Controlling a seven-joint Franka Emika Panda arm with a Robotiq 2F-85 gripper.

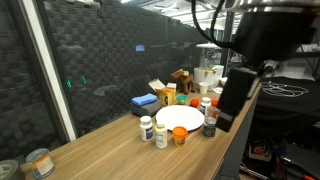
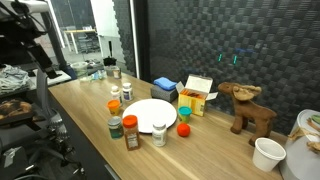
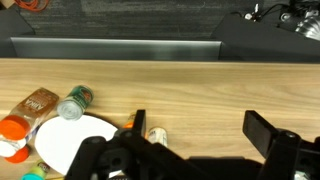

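My gripper is open, with its dark fingers (image 3: 259, 131) spread wide and nothing between them. It hangs above the wooden table, near the front edge. A white plate (image 2: 152, 113) lies on the table. Around it stand an orange-lidded spice bottle (image 2: 131, 133), a small jar (image 3: 75, 102), an orange cup (image 1: 179, 135) and several white bottles, one of them a white bottle (image 2: 159, 134) beside the plate. In the wrist view the plate, spice bottle and jar are at lower left; a white bottle cap (image 3: 157, 136) shows just between the arm's dark parts.
A blue sponge (image 2: 165, 84), an open yellow box (image 2: 197, 94), a teal cup (image 2: 184, 112), a red item (image 2: 183, 130), a brown plush moose (image 2: 248, 108) and a white cup (image 2: 268, 153) stand farther along. A can (image 1: 40, 162) is at the other end. Bare wood (image 1: 110, 152) lies between.
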